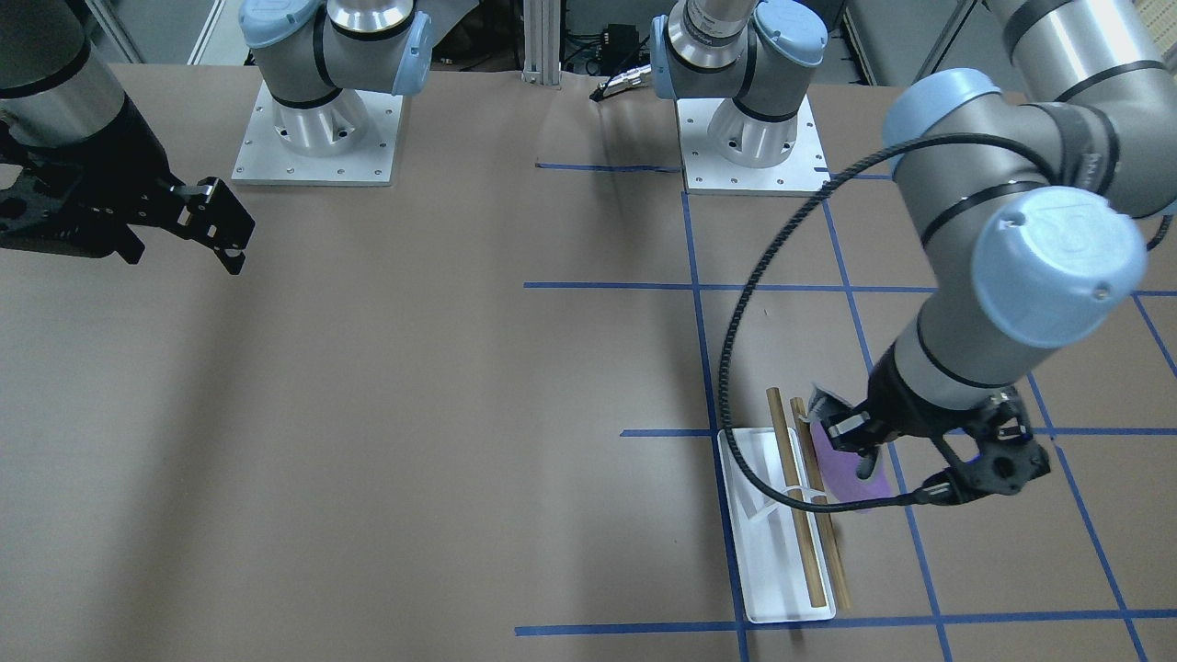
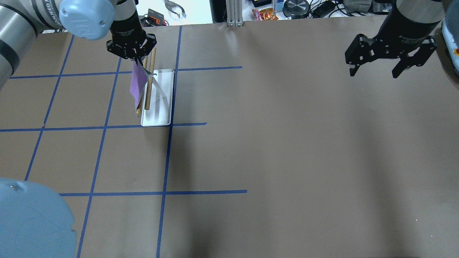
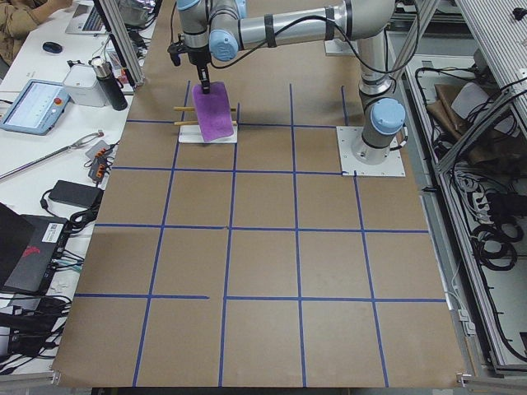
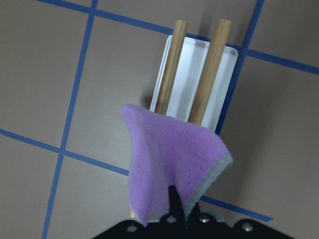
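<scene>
My gripper (image 2: 137, 58) is shut on a purple cloth (image 3: 213, 111) with a grey edge, hanging over two wooden sticks (image 1: 805, 552) that lie across a white tray (image 2: 161, 118). In the left wrist view, the cloth (image 4: 164, 159) covers the near part of the sticks and tray, and the fingertips are mostly hidden behind it. In the front view the cloth is partly hidden by the gripper and cable.
A second arm's black gripper (image 2: 387, 53) stands over the table at the top right of the top view. The tabletop (image 2: 301, 150), with blue tape lines, is otherwise clear around the tray.
</scene>
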